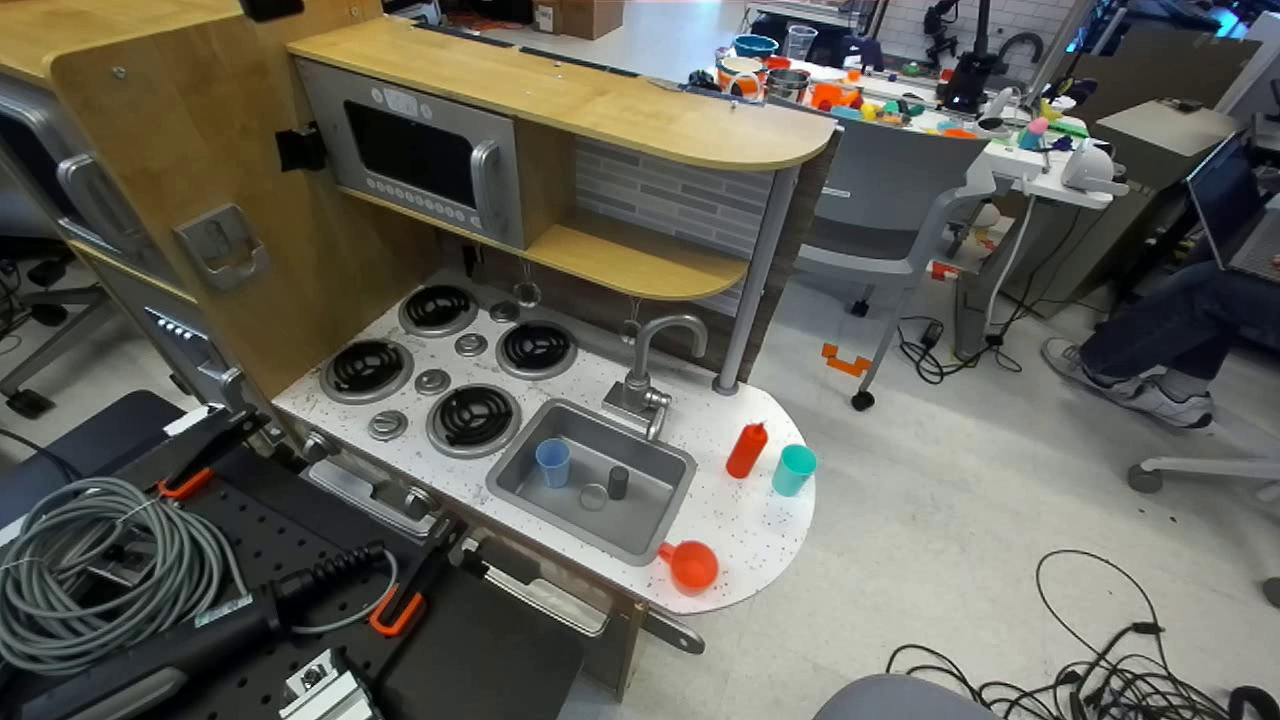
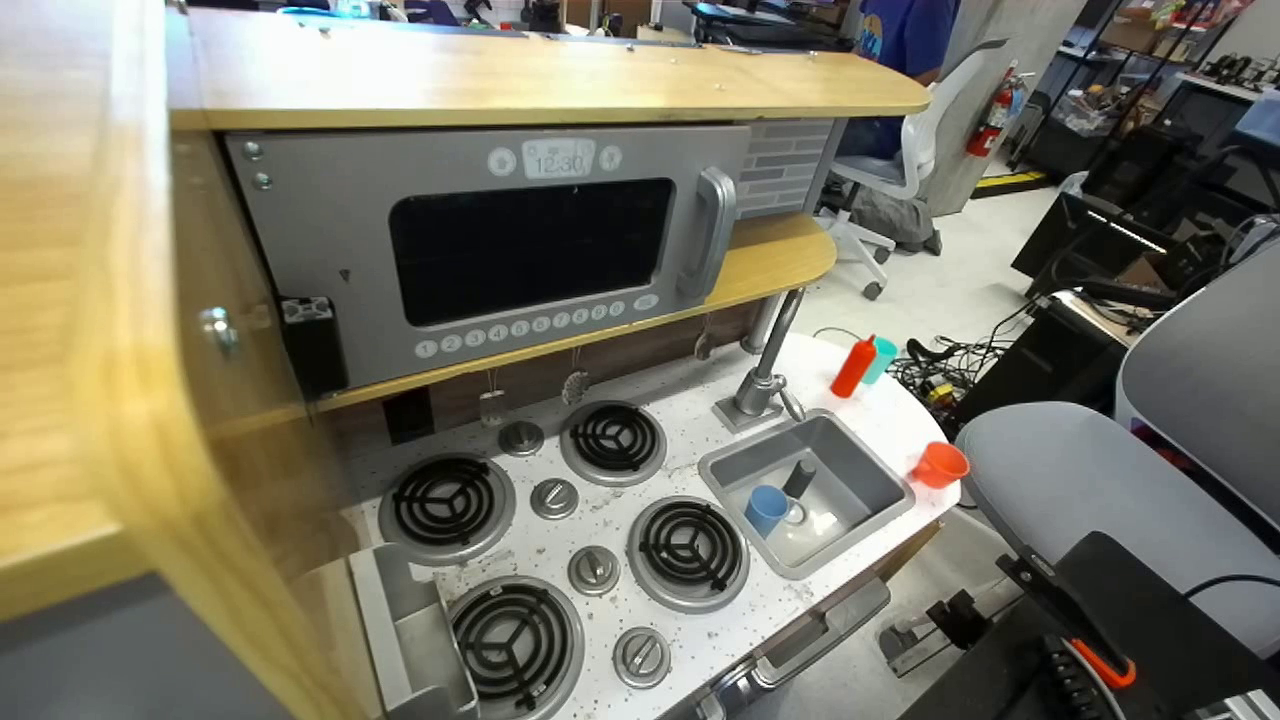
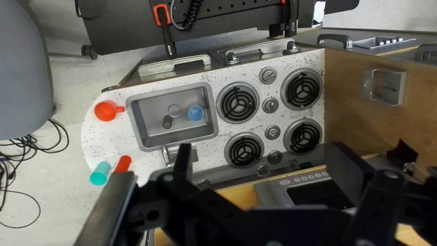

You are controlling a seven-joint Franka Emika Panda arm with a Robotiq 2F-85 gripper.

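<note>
Two black fingers (image 3: 183, 162) stand wide apart in the wrist view, so my gripper is open and holds nothing. It hangs above the toy kitchen, and exterior view 1 shows a bit of it at the top edge. A blue cup (image 1: 553, 461) and a small dark grey cylinder (image 1: 618, 482) are in the grey sink (image 1: 648, 538). On the white counter to the sink's right in exterior view 1 are an orange-red cup with a handle (image 1: 692, 566), a red bottle (image 1: 746, 450) and a teal cup (image 1: 793, 469). The bottle and teal cup stand upright close together.
Behind the sink rises the faucet (image 1: 644, 360). Several black burners (image 2: 690, 546) cover the other side of the counter. A microwave (image 2: 540, 240) and a wooden shelf (image 2: 774, 258) overhang the back. A grey caddy (image 2: 414, 642) sits by the side wall.
</note>
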